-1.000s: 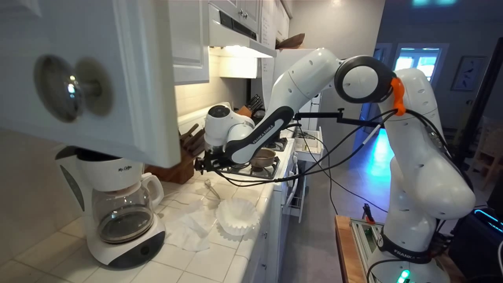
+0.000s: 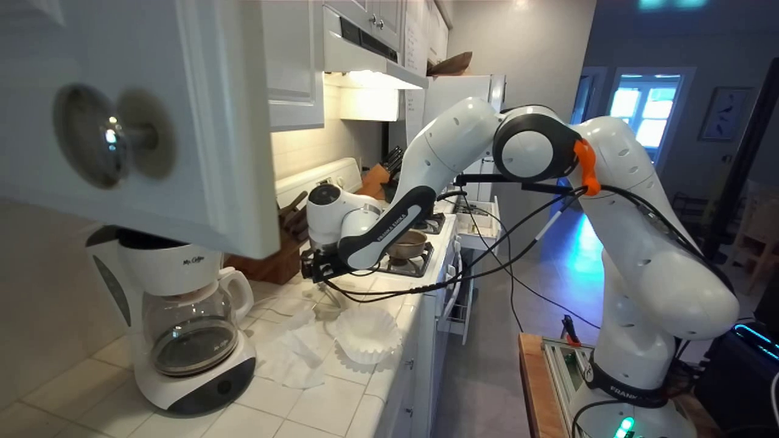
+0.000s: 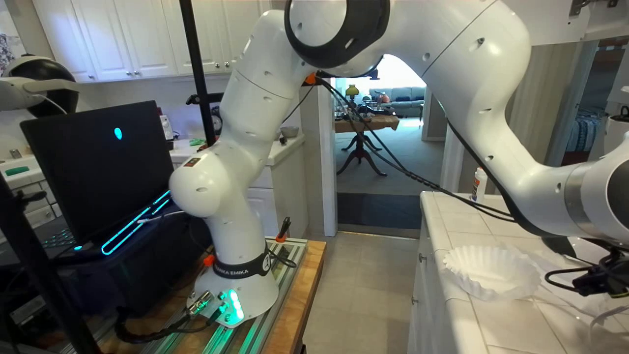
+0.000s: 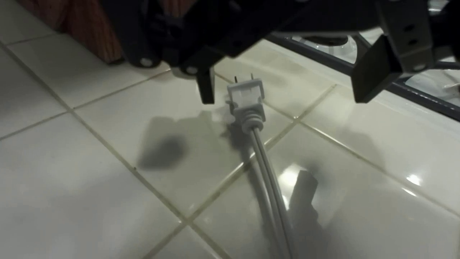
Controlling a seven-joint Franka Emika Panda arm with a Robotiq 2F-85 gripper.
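Observation:
A white two-prong plug (image 4: 246, 99) rests on the tiled counter in the wrist view, prongs pointing away, its white cord (image 4: 271, 185) running toward the bottom edge. My gripper is open above the counter, with its fingers spread wide. In that view the plug appears between the fingertips, nearer the left one, and nothing is gripped. In exterior view 1 the gripper hangs low over the counter beyond the coffee maker (image 2: 175, 314). The plug is hard to make out there.
A white coffee filter (image 2: 367, 334) and crumpled thin paper (image 2: 296, 354) lie on the counter. A wooden knife block (image 2: 271, 263) stands close beside the gripper, with the stove grate (image 2: 409, 264) beyond. An overhead cabinet door (image 2: 241, 131) hangs in the foreground.
The arm has come lower and moved left in exterior view 1, bringing the gripper down toward the counter. The coffee maker, filter and paper have stayed put.

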